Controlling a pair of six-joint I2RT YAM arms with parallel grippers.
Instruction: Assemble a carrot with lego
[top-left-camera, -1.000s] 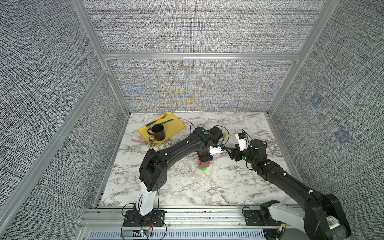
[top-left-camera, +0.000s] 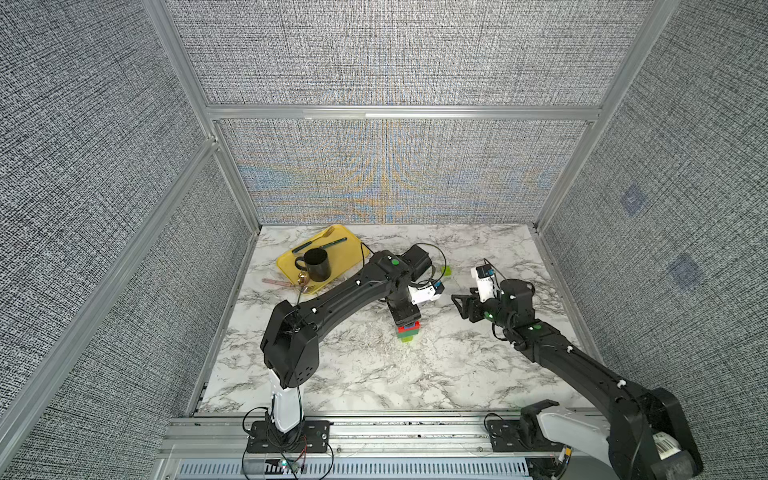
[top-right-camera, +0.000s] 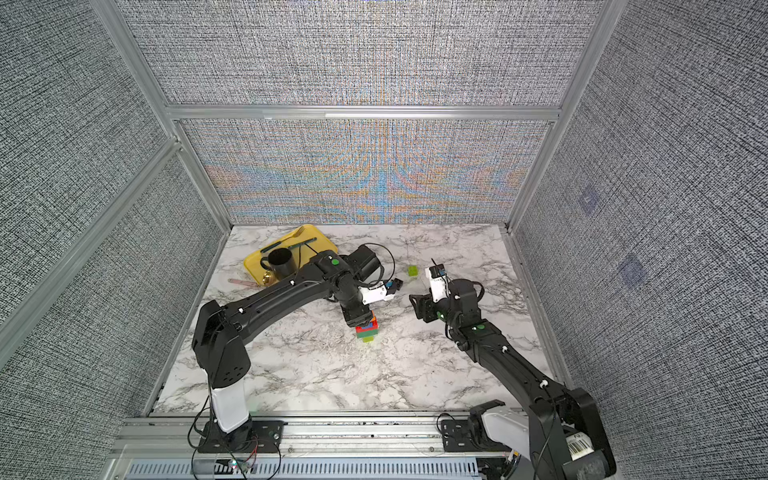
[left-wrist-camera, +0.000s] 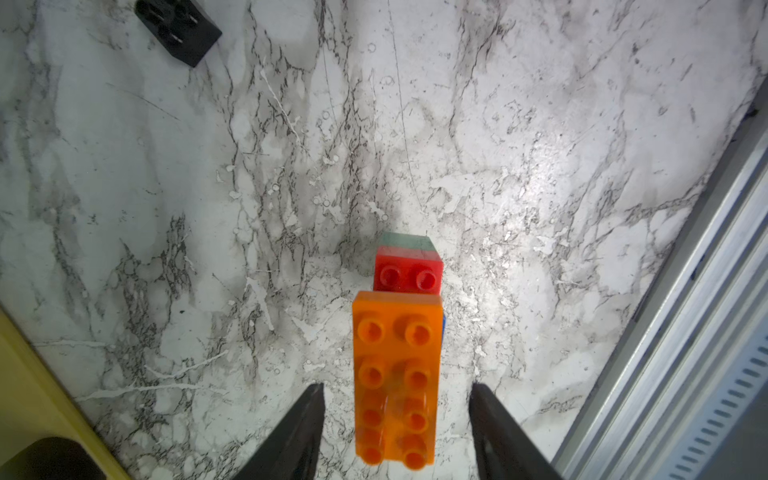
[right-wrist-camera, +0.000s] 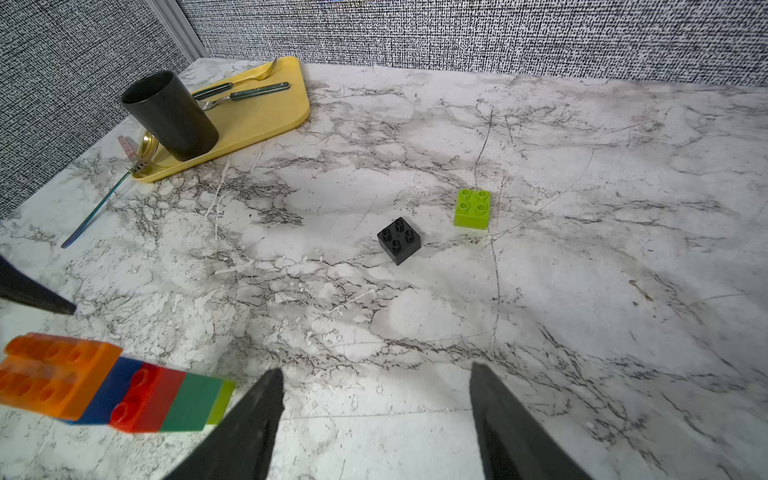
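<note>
A stack of bricks stands on the table beneath my left gripper, an orange brick (left-wrist-camera: 397, 376) at its top. Blue, red (right-wrist-camera: 148, 398), green (right-wrist-camera: 190, 402) and lime (right-wrist-camera: 220, 402) layers show under the orange in the right wrist view. My left gripper is open, one finger on either side of the orange brick with visible gaps. Off to the right, my right gripper is open above bare table, nothing between its fingers. A loose black brick (right-wrist-camera: 399, 240) and a loose lime brick (right-wrist-camera: 473, 209) lie farther back.
At the back left, a yellow tray (top-left-camera: 345, 254) carries cutlery, with a black mug (top-left-camera: 317, 264) at its front edge. Small utensils lie beside it. The table's front and right side are clear.
My left arm has swung a little left and its gripper has risen slightly. The brick stack and right arm look unmoved.
</note>
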